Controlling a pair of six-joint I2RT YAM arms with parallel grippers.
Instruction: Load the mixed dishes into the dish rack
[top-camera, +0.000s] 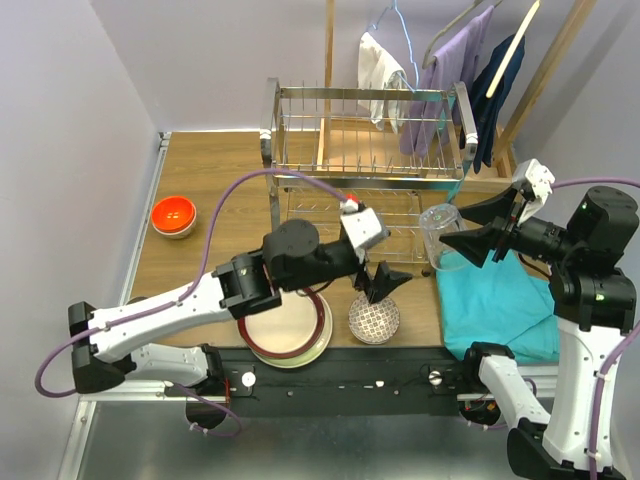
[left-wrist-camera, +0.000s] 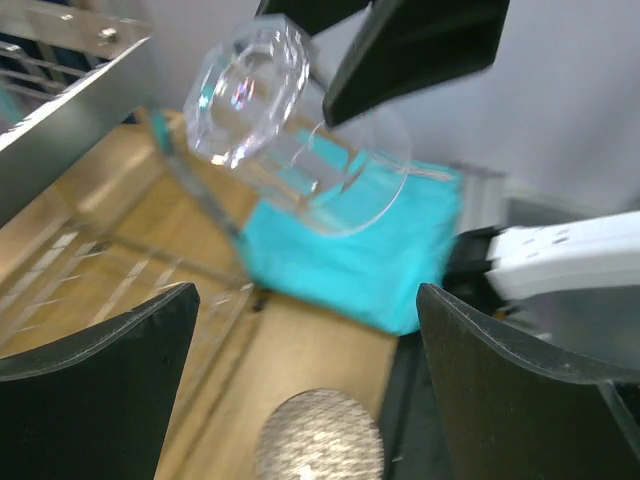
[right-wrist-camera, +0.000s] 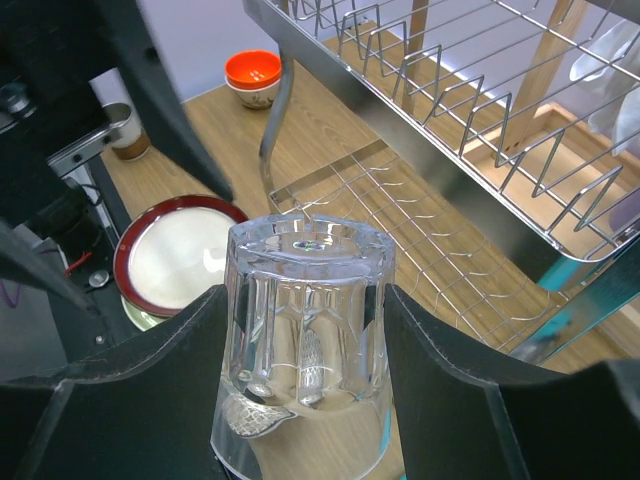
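Note:
A clear glass (top-camera: 442, 236) sits sideways between the fingers of my right gripper, beside the lower rack at its right. My left gripper (top-camera: 380, 280) stands open, nothing between its fingers, just left of and below that glass. The metal two-tier dish rack (top-camera: 365, 181) stands at the back. In front of it lie a patterned bowl (top-camera: 373, 318) and stacked red-rimmed and pale plates (top-camera: 283, 325).
Stacked orange and patterned bowls (top-camera: 173, 216) sit at the left; a mug (right-wrist-camera: 125, 130) shows in the right wrist view. A turquoise cloth (top-camera: 500, 310) covers the right front. Clothes on hangers hang behind the rack.

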